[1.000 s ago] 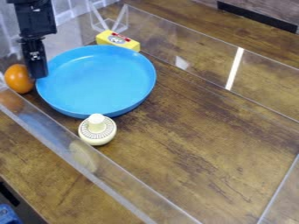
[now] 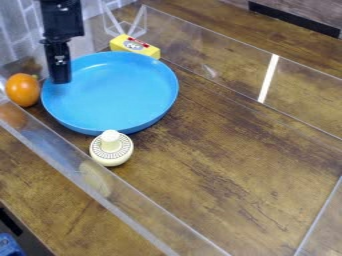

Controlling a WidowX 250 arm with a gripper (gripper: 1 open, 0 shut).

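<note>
At the upper left a dark gripper (image 2: 58, 70) reaches down over the left rim of a blue plate (image 2: 110, 92). It appears shut, and nothing shows between its fingers, though they are small and dark in this view. An orange round object (image 2: 22, 89) sits just left of the plate, below and left of the gripper.
A white round piece with a knob (image 2: 111, 148) lies in front of the plate. A yellow package (image 2: 134, 46) lies behind it. Clear panels run along the left and back. The wooden surface (image 2: 241, 170) on the right is bare.
The gripper has moved a little to the right, from right beside the orange object to over the plate's left rim. The other objects look unmoved.
</note>
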